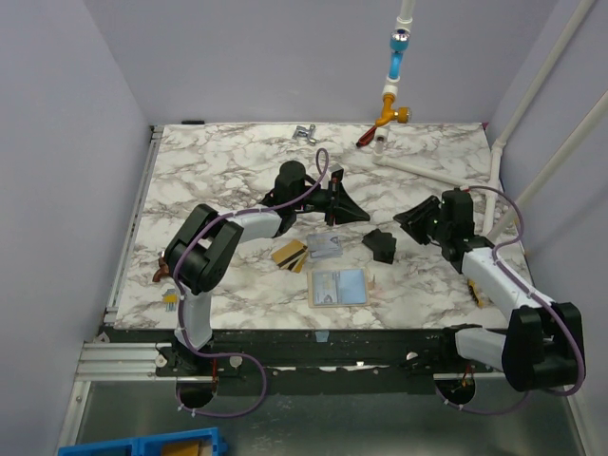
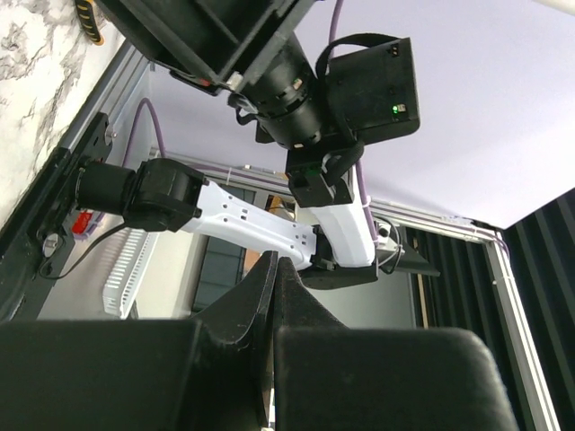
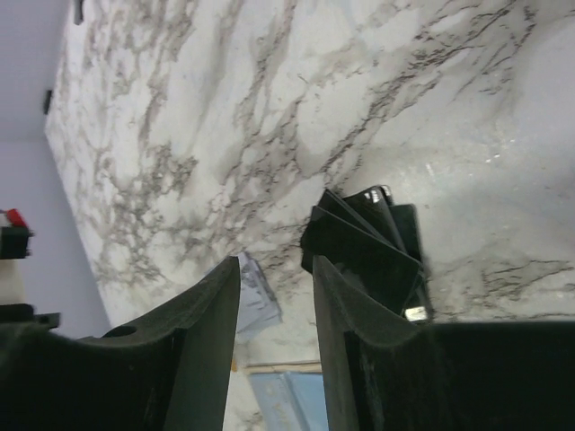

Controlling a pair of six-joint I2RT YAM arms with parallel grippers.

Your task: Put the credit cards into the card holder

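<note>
Black cards lie fanned on the marble table, and in the right wrist view the black cards overlap one another. Gold cards and pale, silvery cards rest farther left. In front of these lies the card holder, opened flat, with pale blue and grey panels. Above and to the right of the black cards hovers my right gripper; its fingers stand apart with nothing between them. My left gripper is raised behind the cards, its fingers closed together and no card showing.
White pipes with an orange valve run along the back right. A small metal part sits at the back edge, and a yellow-and-black tool lies under the right arm. The table's back left is clear.
</note>
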